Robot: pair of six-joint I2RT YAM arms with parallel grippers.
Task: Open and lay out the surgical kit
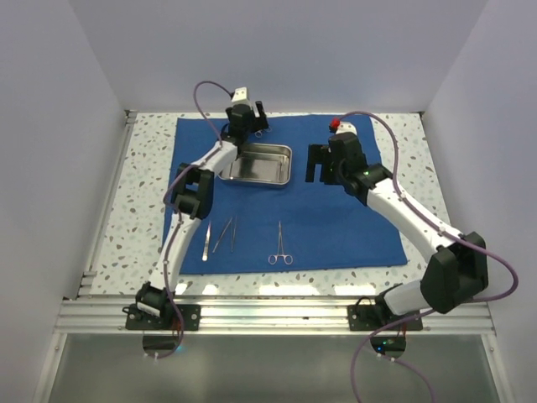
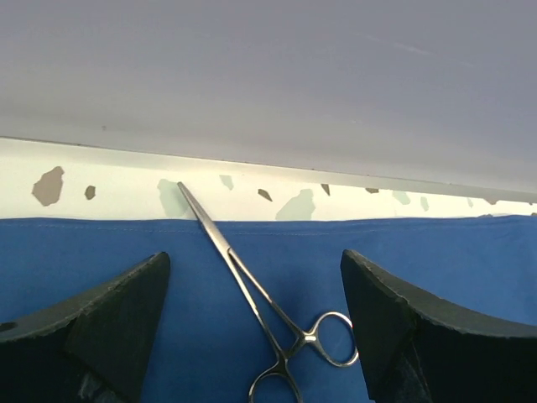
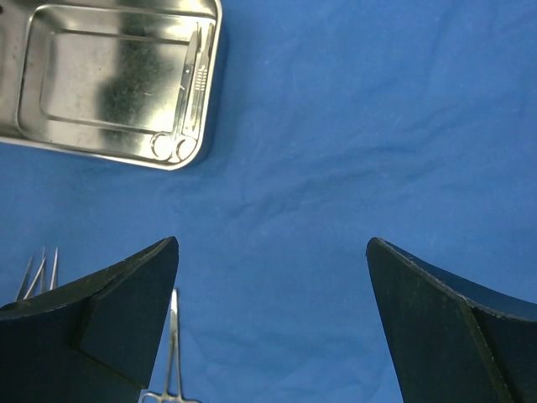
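At the far edge, my left gripper point(image 1: 252, 120) is partly open above a clamp with ring handles point(image 2: 222, 243). Its tip crosses the cloth's edge onto the speckled table; the left wrist view shows it between and beyond the parted fingers, not gripped. My right gripper point(image 1: 319, 163) hangs open and empty over the blue cloth point(image 1: 336, 227). A metal tray point(image 1: 290, 164) stands between the arms. In its right end lie a ring-handled tool point(image 3: 185, 88) and a slim tool point(image 3: 200, 84). Near the cloth's front are a scalpel point(image 1: 206, 243), two tweezers point(image 1: 222, 235) point(image 1: 234, 235) and another clamp point(image 1: 280, 243).
A pale wall point(image 1: 252, 54) rises close behind the cloth's far edge. The right half of the cloth is bare and flat. Speckled table point(image 1: 117, 218) shows along both sides.
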